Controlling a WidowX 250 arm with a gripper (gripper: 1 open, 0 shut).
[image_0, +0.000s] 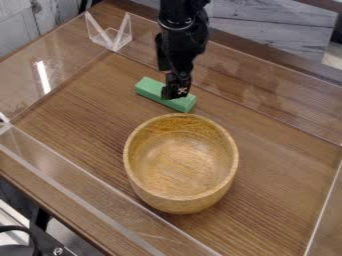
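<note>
A green rectangular block (175, 99) lies on the wooden table, angled, behind a wooden bowl (181, 165). The black gripper (168, 74) hangs from the top of the view just above the block's right part, open, its fingers pointing down; whether it touches the block I cannot tell.
The empty wooden bowl takes up the lower middle of the table. Clear plastic pieces (110, 30) stand at the back left and at the left edge. A black cable (20, 232) shows at the bottom left. The right side of the table is clear.
</note>
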